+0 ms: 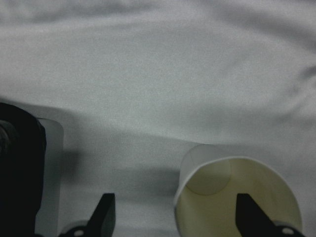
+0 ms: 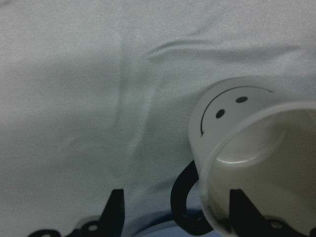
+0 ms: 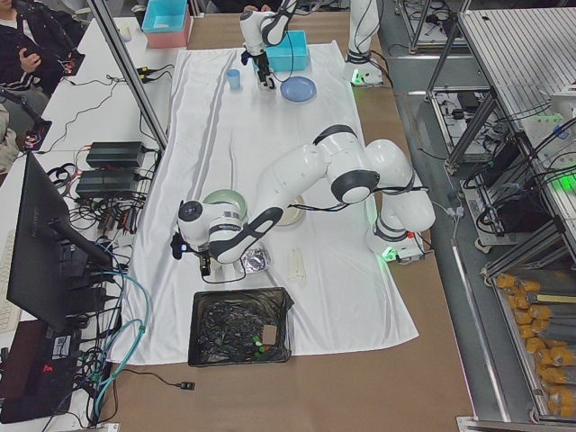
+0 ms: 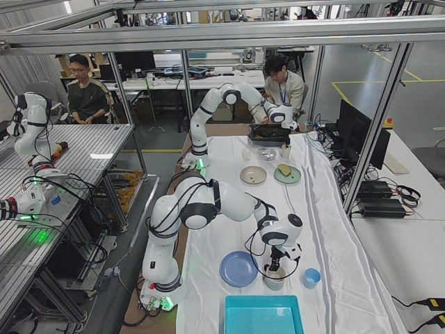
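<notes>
In the left wrist view, my left gripper is open over a cream cup (image 1: pixel 266 192), one finger at or inside its rim, the other outside. My right gripper is open at a white smiley mug (image 2: pixel 210 123) with a black handle, one finger over its opening and the other outside. Whether either gripper touches its cup I cannot tell. The mug stands by the blue plate (image 4: pixel 238 268).
A black-lined tray (image 3: pixel 238 355) lies near the left arm, with a green plate (image 4: pixel 293 177) and a beige plate (image 4: pixel 253 175). By the right arm are a blue cup (image 4: pixel 311 277) and a turquoise tray (image 4: pixel 261 313). The cloth's middle is mostly clear.
</notes>
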